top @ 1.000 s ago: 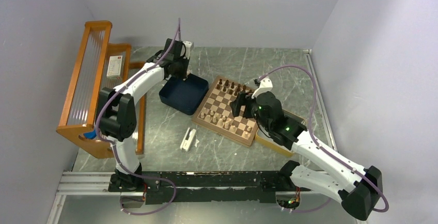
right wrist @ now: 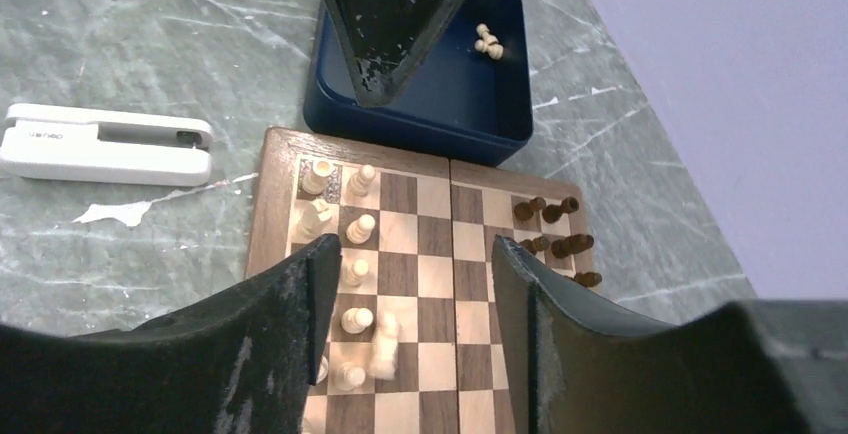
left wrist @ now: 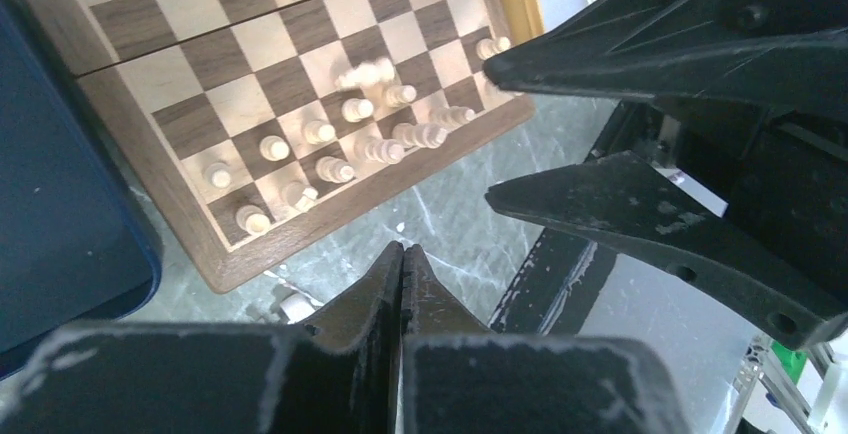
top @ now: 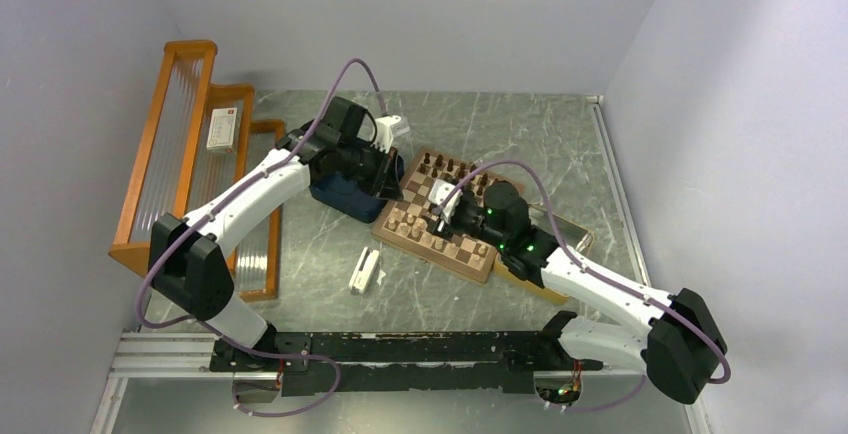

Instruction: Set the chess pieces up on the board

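My left gripper is shut; no piece shows between its fingers. In the right wrist view its tip [right wrist: 376, 99] hangs at the tray's near side. My right gripper is open above the board [right wrist: 415, 276], its fingers well apart. A blurred pale piece [right wrist: 385, 346] appears to be lying over squares beside the pale pieces; I cannot tell if it is still moving. Upright pale pieces, such as one pawn [left wrist: 273, 148], fill much of two rows along one edge. Dark pieces [right wrist: 572, 245] stand along the opposite edge.
A navy tray [right wrist: 430, 126] adjoins the board, with pale pieces [right wrist: 488, 42] lying in it. A white tool [top: 364, 270] lies on the grey table in front. An ochre box [top: 541, 285] stands right of the board, partly under the right arm.
My left gripper has come from the tray toward the board; the pale piece earlier seen at its tip no longer shows there. The right gripper has moved left and forward over the pale rows.
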